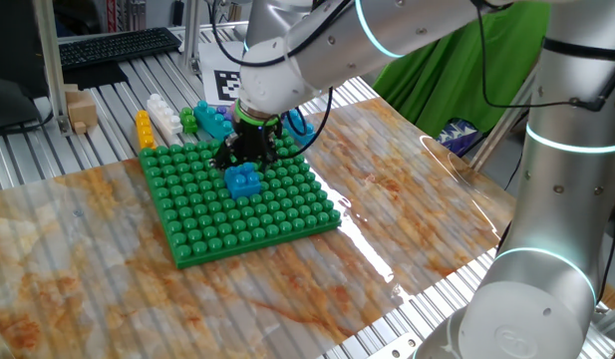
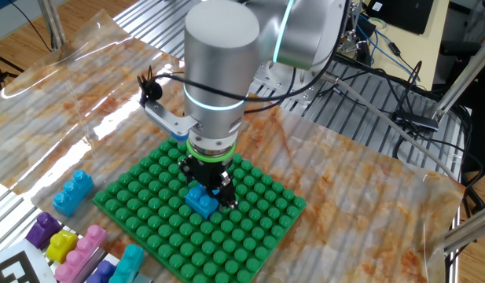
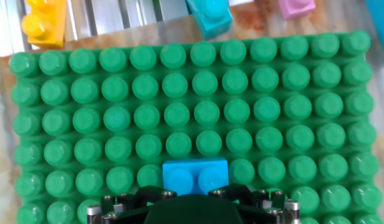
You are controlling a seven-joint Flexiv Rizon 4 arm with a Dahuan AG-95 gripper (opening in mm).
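A green studded baseplate (image 1: 209,245) lies on the marble-patterned sheet. On its studs, near the middle, rests a blue brick (image 1: 243,183), which shows in the wrist view as a two-stud end (image 3: 195,172). My gripper (image 1: 245,161) hangs over the plate just behind the brick in exterior view 1, its dark fingers spread apart. In exterior view 2 the open gripper (image 2: 207,185) stands above and close around the brick (image 2: 200,201). Whether a finger touches the brick cannot be told. Part of the brick is hidden below the gripper in the wrist view.
Along the plate's far side lie loose bricks: yellow-orange (image 1: 144,130), white (image 1: 164,115), green (image 1: 189,121), teal (image 1: 213,120) and others. A blue brick (image 2: 72,192) sits apart beside the plate. The marbled sheet (image 1: 78,269) is clear in front.
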